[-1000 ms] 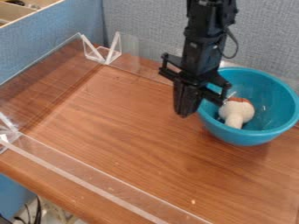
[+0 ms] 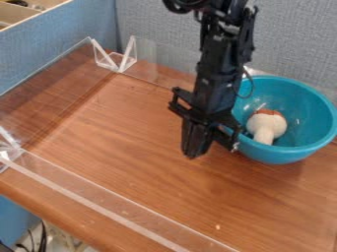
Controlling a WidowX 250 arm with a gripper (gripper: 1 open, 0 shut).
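Observation:
My black gripper (image 2: 198, 140) hangs low over the wooden table, just at the left rim of a teal bowl, shut with nothing visible between its fingers. The teal bowl (image 2: 301, 136) stands at the right and holds a white, rounded object (image 2: 265, 122) with some reddish colour. The arm hides part of the bowl's left side.
The wooden table (image 2: 112, 148) is clear to the left and in front. Clear plastic guards line its edges, with white brackets (image 2: 116, 61) at the back left. A grey wall stands behind, a blue panel at the left.
The gripper has moved down and a little to the left, now lower beside the bowl. The bowl and its contents look unmoved.

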